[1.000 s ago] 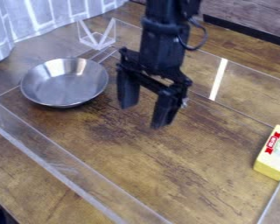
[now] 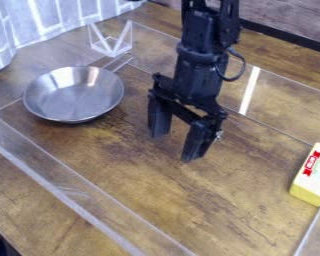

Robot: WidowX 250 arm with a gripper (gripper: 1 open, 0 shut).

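Note:
My black gripper (image 2: 179, 132) hangs over the middle of the wooden table (image 2: 149, 205), its two fingers spread apart with nothing visible between them. A steel bowl (image 2: 73, 95) rests to the left of the gripper. A yellow box (image 2: 312, 175) with a red and white label lies at the right edge.
A small clear plastic stand (image 2: 109, 38) is at the back left, beside a pale cloth at the corner. Edges of clear plastic mark the table. The front middle is clear.
The arm and gripper have moved down, toward the table, and slightly right. The bowl and yellow box have not moved.

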